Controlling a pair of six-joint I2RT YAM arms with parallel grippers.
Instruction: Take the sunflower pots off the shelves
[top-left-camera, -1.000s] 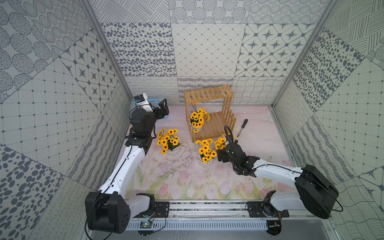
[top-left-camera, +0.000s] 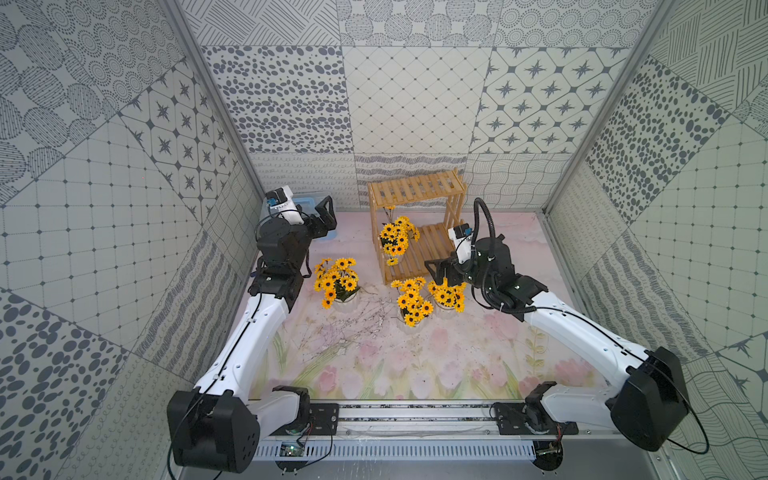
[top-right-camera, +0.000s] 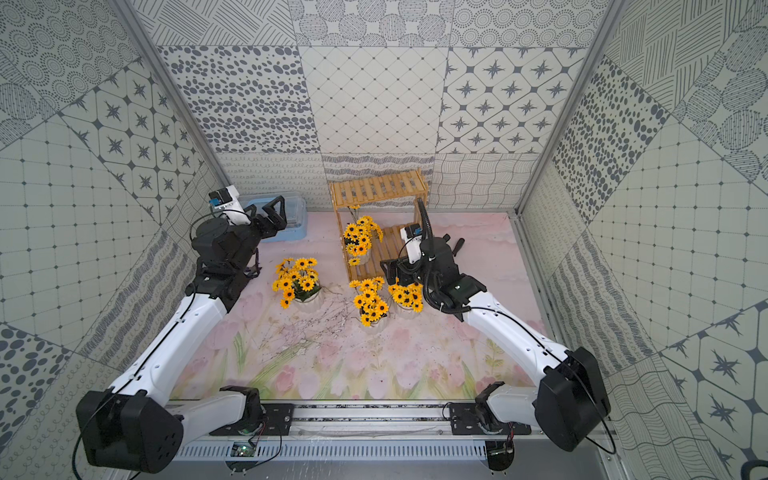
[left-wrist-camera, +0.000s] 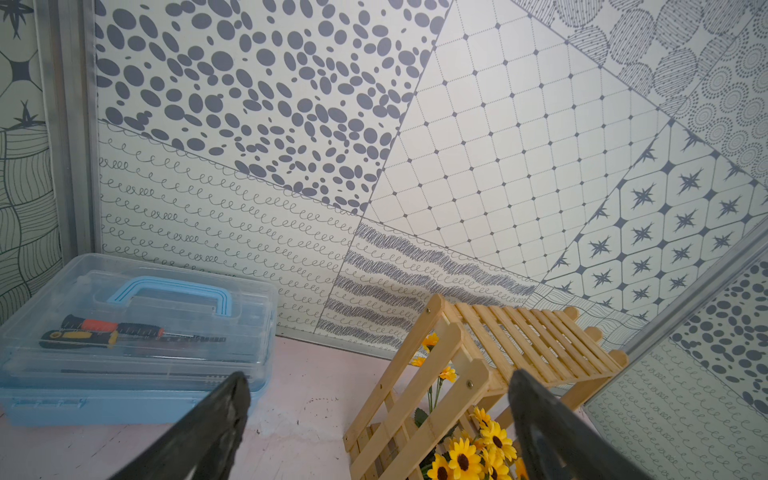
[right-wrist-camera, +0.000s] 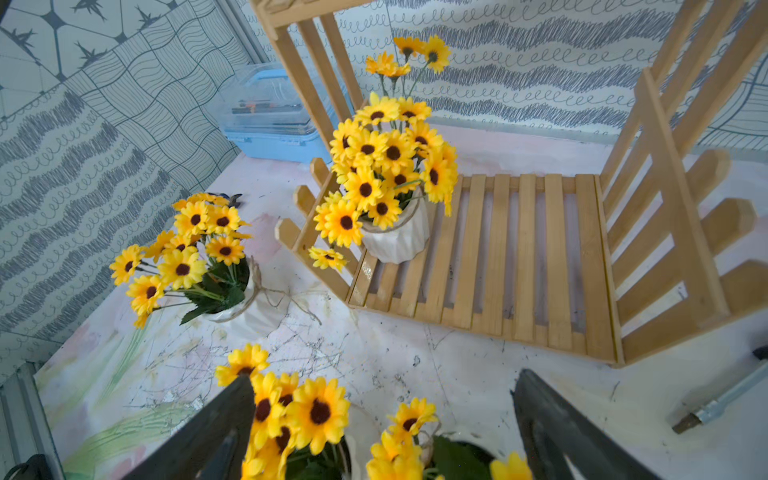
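One white sunflower pot (right-wrist-camera: 397, 233) stands on the left of the wooden shelf's lower slats (right-wrist-camera: 520, 264); the upper shelf (top-left-camera: 412, 189) is bare. Three more pots are on the table: one left of the shelf (right-wrist-camera: 257, 310), and two in front, a middle one (top-left-camera: 413, 304) and a right one (top-left-camera: 448, 297). My right gripper (top-left-camera: 445, 272) is open, over the right front pot at the shelf's front edge, with nothing held. Away from the shelf, my left gripper (top-left-camera: 326, 214) is raised near the blue case, its fingers (left-wrist-camera: 216, 424) apart and nothing between them.
At the back left lies the clear-lidded blue case (left-wrist-camera: 144, 336) with screwdrivers. A screwdriver (top-right-camera: 458, 246) rests on the table right of the shelf, partly behind my right arm. The front of the table (top-left-camera: 376, 376) is free.
My right gripper has risen and moved back toward the shelf, from in front of the right front pot to above it. That pot shows more fully. The left arm has held still.
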